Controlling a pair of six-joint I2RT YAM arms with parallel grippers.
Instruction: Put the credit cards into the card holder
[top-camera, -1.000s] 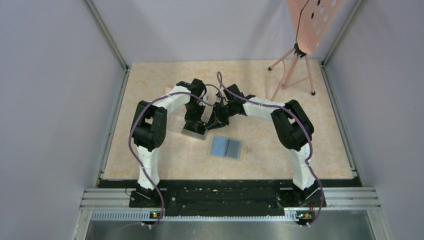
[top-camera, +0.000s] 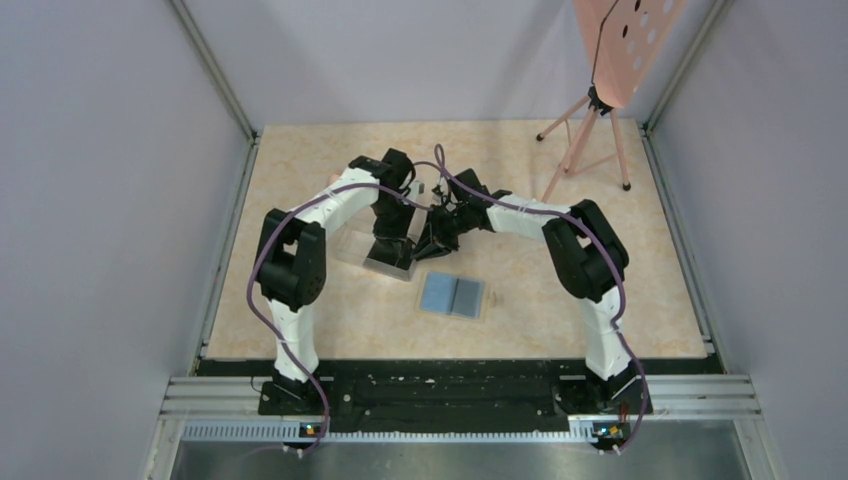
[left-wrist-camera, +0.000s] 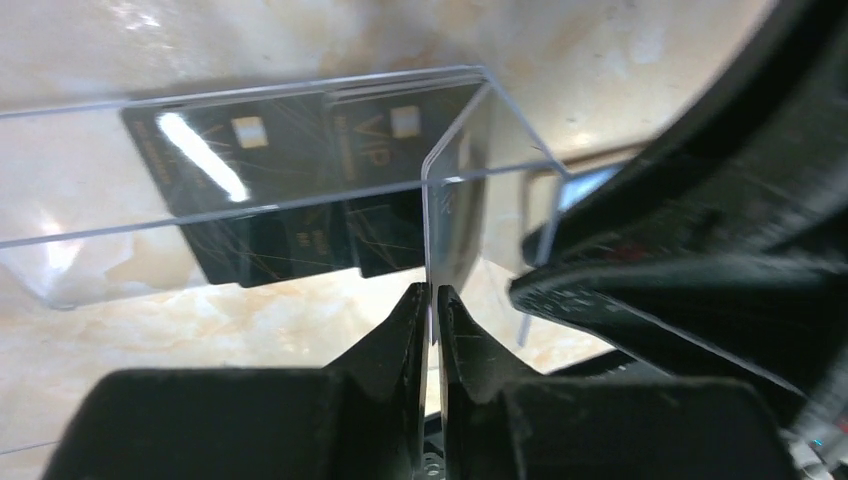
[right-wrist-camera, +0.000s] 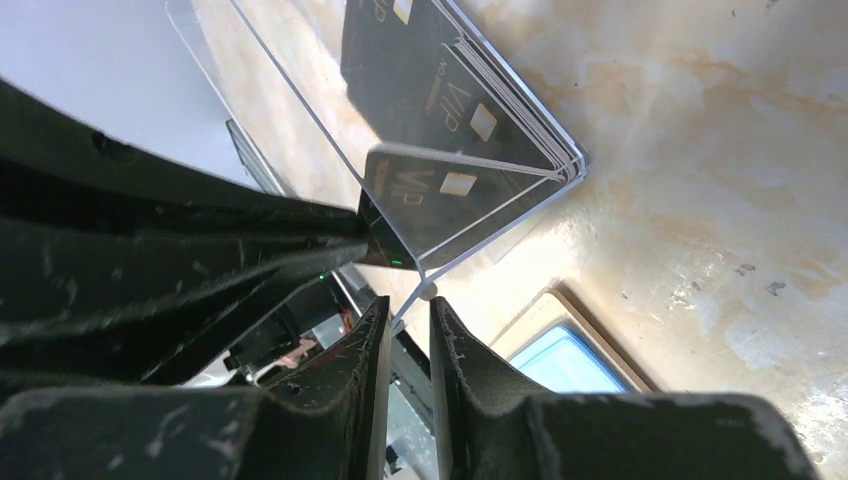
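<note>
A clear open box holds several black VIP cards. One card leans apart from the stack at the box's near end. My left gripper reaches over this end; in the left wrist view its fingertips stand close together with a thin upright edge between them. Whether they pinch it, I cannot tell. At the box's corner my right gripper is part open, with a visible gap between its fingers and the clear corner showing there. The blue and grey card holder lies open on the table.
The two grippers are very close together at the box's end. Bare table lies to the right of the card holder and in front of the box. A pink tripod stands at the back right.
My left forearm has shifted slightly left and its wrist slightly toward the back. The right arm, the box and the card holder look unmoved.
</note>
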